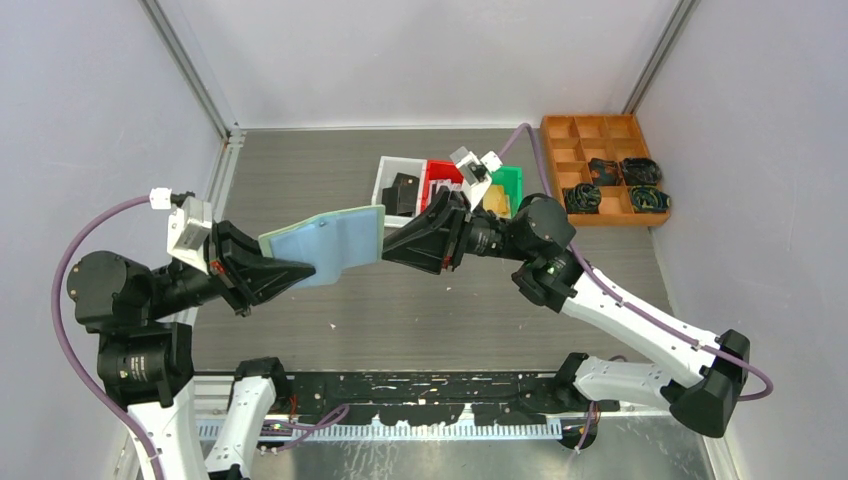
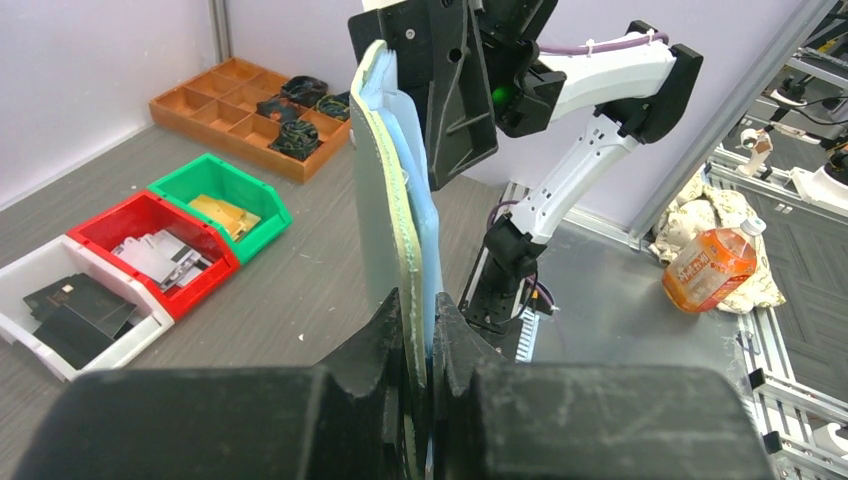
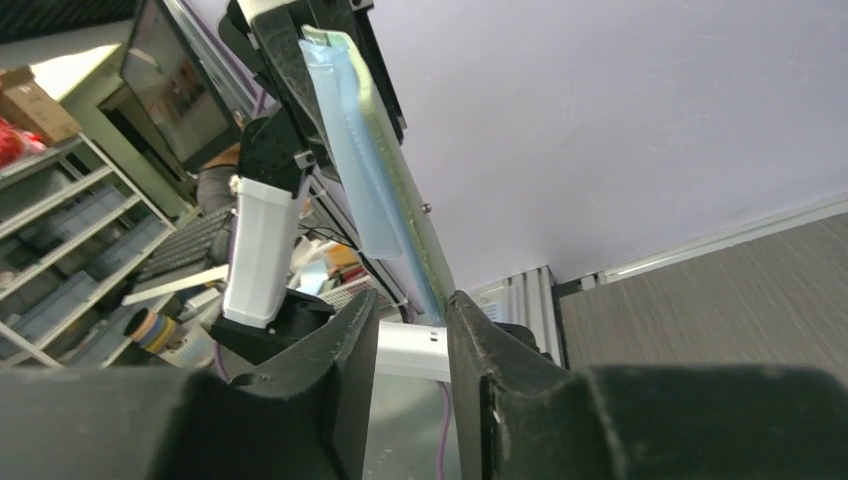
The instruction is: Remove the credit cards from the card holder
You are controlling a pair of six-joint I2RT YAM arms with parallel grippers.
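Observation:
Held in the air, the card holder (image 1: 325, 245) is spread open, with light-blue inner pockets and a pale green edge. My left gripper (image 1: 312, 272) is shut on its left end; in the left wrist view the holder (image 2: 395, 200) rises edge-on between the black fingers. My right gripper (image 1: 388, 255) is part open at the holder's right end. In the right wrist view the gap between its fingers faces the holder's near edge (image 3: 440, 290), with nothing clearly gripped. No separate card can be made out in the pockets.
Behind the holder stand a white bin (image 2: 150, 335) with black cards, a red bin (image 2: 215, 240) with grey-white cards and a green bin (image 2: 270, 195) with yellow cards. An orange compartment tray (image 1: 590, 130) sits at the back right. The front table is clear.

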